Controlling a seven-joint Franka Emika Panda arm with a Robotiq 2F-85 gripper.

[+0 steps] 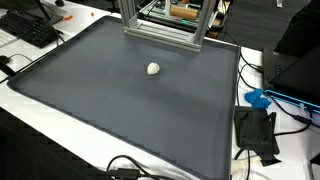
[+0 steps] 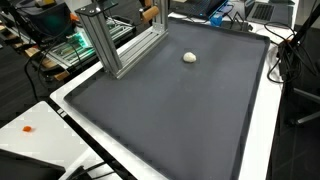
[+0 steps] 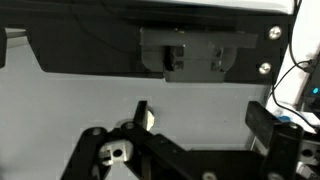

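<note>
A small, round, cream-white object (image 1: 153, 69) lies alone on the grey mat (image 1: 130, 110), near the metal frame. The second exterior view shows the same round object (image 2: 189, 57) toward the far part of the mat. In the wrist view my gripper is open, its dark fingers wide apart with nothing between them. A sliver of the round object (image 3: 150, 119) peeks out beside the left finger, which covers the rest; it appears well below. I cannot make out the gripper in either exterior view.
A metal frame (image 1: 165, 37) stands at the mat's back edge. Its dark panel (image 3: 100, 40) fills the top of the wrist view. A keyboard (image 1: 28, 28), blue item (image 1: 257, 98) and black cables lie off the mat. Most of the mat is clear.
</note>
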